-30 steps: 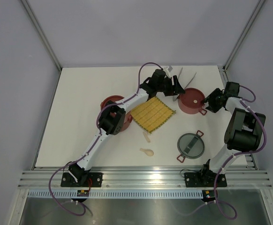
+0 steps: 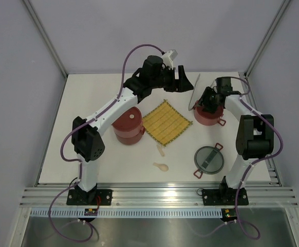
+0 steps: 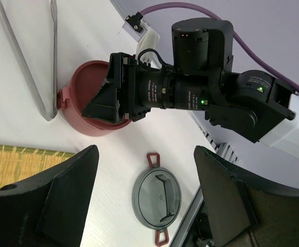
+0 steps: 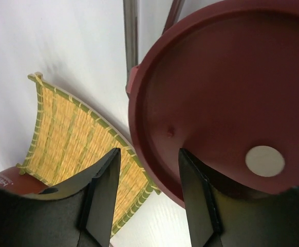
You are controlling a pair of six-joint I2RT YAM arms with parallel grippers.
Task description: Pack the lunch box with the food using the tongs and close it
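A red pot [image 2: 207, 116] with a red lid stands at the back right; in the right wrist view the lid [image 4: 221, 92] fills much of the frame. My right gripper [image 2: 205, 103] hovers over it, fingers part apart, nothing clearly between them. My left gripper [image 2: 183, 78] stands open and raised, left of the pot, with nothing between its fingers. A second red pot [image 2: 126, 123] stands at the left, partly under my left arm.
A woven mat [image 2: 165, 121] lies mid-table. A grey lid with red handles [image 2: 209, 159] and a wooden spoon [image 2: 161, 166] lie in front. Metal tongs [image 3: 26, 67] lie beside the right pot. The far left is clear.
My left gripper has risen and moved toward the back, away from the right pot. My right gripper has moved leftward from the pot's right side to over it.
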